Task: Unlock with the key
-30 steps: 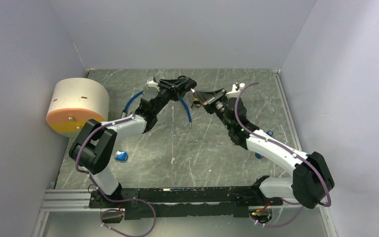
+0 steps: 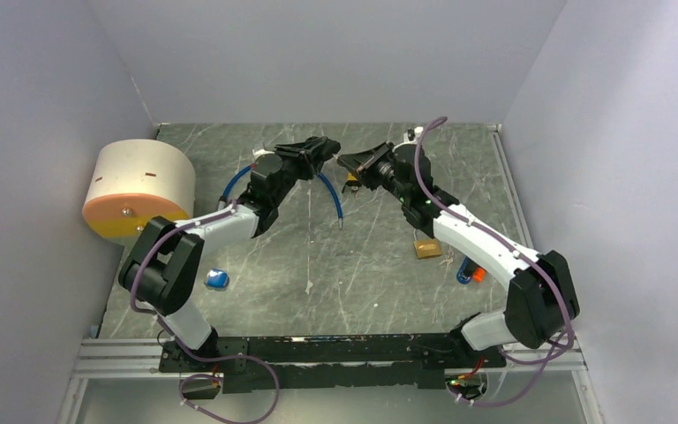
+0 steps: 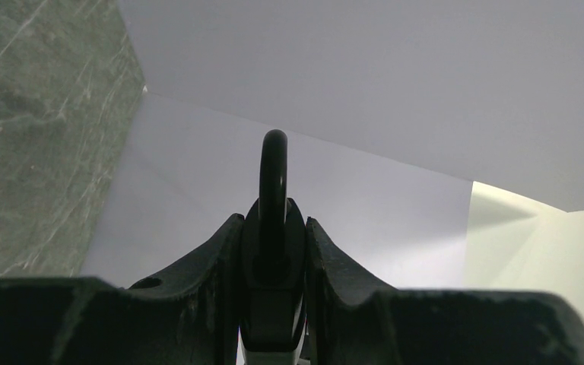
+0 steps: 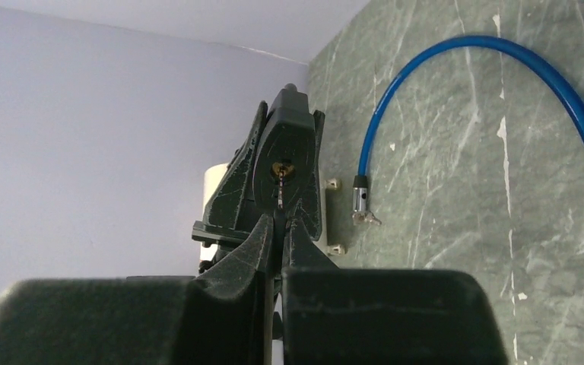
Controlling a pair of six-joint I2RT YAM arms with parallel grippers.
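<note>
My left gripper (image 2: 318, 150) is shut on a black padlock (image 3: 272, 251), its black shackle upright in the left wrist view. My right gripper (image 2: 353, 161) faces it across a small gap, shut on a key (image 4: 280, 194). In the right wrist view the key's thin blade points up to the brass keyhole (image 4: 283, 167) in the lock's black body and overlaps it; I cannot tell how far it is inserted.
A blue cable lock (image 4: 540, 61) lies on the marble table behind. A brass padlock (image 2: 428, 249) lies at the right, a small blue item (image 2: 216, 279) at the front left. A cream cylinder (image 2: 138, 185) stands at the left; the front middle is clear.
My right gripper and arm have shifted up toward the back of the table, uncovering the brass padlock. The left gripper has moved slightly back and left with the black padlock.
</note>
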